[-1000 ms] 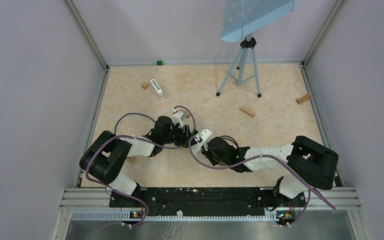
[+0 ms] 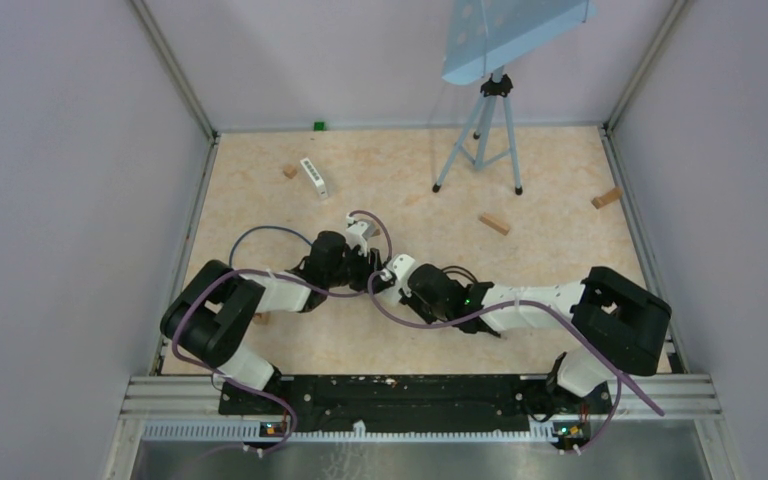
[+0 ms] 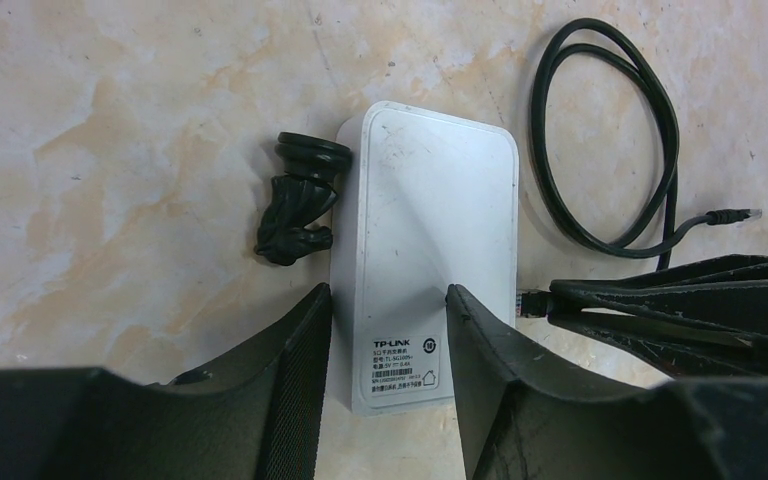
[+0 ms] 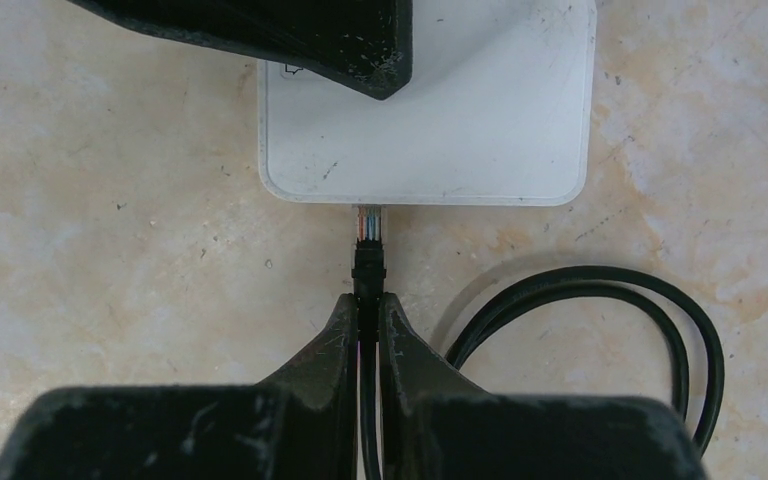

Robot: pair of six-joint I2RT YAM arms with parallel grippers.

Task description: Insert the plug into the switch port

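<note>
The white switch (image 3: 435, 220) lies with its labelled face up on the table. My left gripper is open over its lower part. One fingertip is by the left wall, the other over the top face; contact cannot be told. My right gripper is shut on the black cable just behind the plug (image 4: 369, 238). The plug points at the switch's near edge, its clear tip and coloured wires still showing. Whether the tip is inside the port is hidden by the top edge. The port itself is out of sight.
A black figurine-like piece (image 3: 298, 200) lies against the switch's left wall. The coiled black cable (image 3: 672, 150) rests to its right, with a loose plug end (image 3: 735, 216). Farther back stand a white power strip (image 2: 314, 178), a wooden block (image 2: 494, 223) and a tripod (image 2: 490, 125).
The right arm has shifted slightly left and toward the back, bringing its gripper closer to the left one. The left arm looks nearly unchanged.
</note>
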